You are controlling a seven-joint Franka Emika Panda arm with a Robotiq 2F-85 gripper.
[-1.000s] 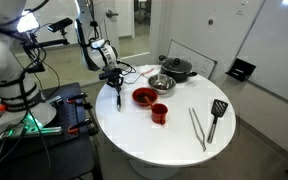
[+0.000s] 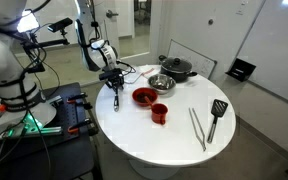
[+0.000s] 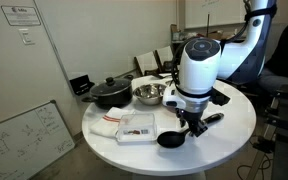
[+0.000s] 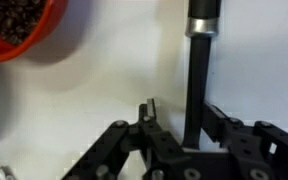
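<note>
A black utensil with a round, spoon-like head [image 3: 171,139] lies on the white table, its handle slanting up to the right in exterior view 2. In the wrist view the black handle [image 4: 198,75] with a silver collar [image 4: 201,26] runs down between the fingers of my gripper. The fingers stand open around it, the handle close to the right finger [image 4: 213,122] and a gap showing at the left one. From outside, my gripper [image 3: 196,127] is low over the table at the utensil; its fingertips are hard to make out there.
A red bowl [image 4: 52,25] with dark contents stands nearby. Beyond are a red mug [image 2: 159,114], metal bowl [image 2: 174,78], black pot [image 3: 112,92], clear container [image 3: 137,128] and white cloth [image 3: 106,125]. Tongs [image 2: 197,130] and a black spatula [image 2: 218,109] lie far off. The table's near-middle is clear.
</note>
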